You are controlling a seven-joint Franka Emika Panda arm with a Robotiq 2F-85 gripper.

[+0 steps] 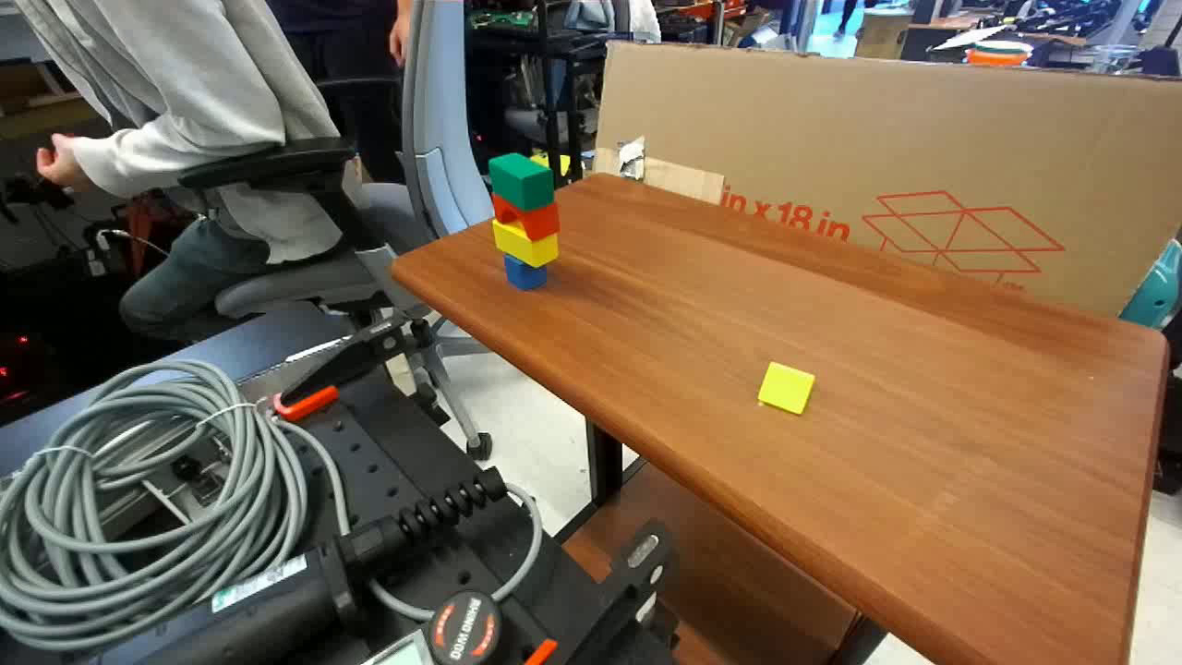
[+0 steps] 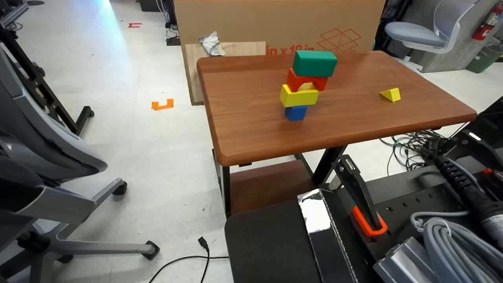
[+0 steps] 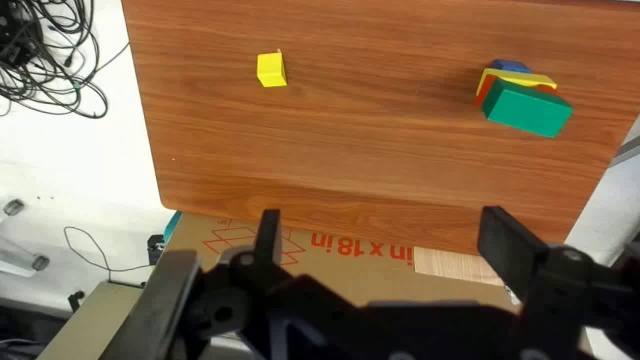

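Note:
A yellow triangular block [image 2: 391,94] lies alone on the wooden table; the wrist view shows this yellow block [image 3: 271,70] at upper left. Toward the table's other end rises a stack: a blue block [image 2: 296,113] at the bottom, a yellow block [image 2: 299,96] on it, then a red arched block [image 2: 298,80], with a green block [image 2: 314,63] on top. From above, the green block [image 3: 527,108] covers much of the stack. My gripper is open, its fingers wide apart with nothing between them. Both exterior views leave the gripper out of frame.
Much of the wooden table [image 1: 709,288] is bare between the stack and the lone block. A large cardboard sheet [image 1: 886,144] stands along the far edge. A black bench with coiled grey cable [image 1: 144,499] is at the near side, and an office chair [image 1: 432,133] stands close by.

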